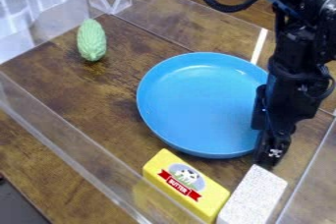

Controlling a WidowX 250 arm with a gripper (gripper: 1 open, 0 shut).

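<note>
My black gripper [276, 140] hangs at the right, over the right edge of the blue plate [192, 100], just above a white block [252, 198]. Its fingers point down and look open, with nothing visible between them. A yellow butter box [183, 184] with a cow label lies below the plate, left of the white block. A green cabbage-like toy [92, 40] sits at the upper left.
Clear plastic walls border the wooden floor [73, 100] on several sides. The floor left of the plate is free.
</note>
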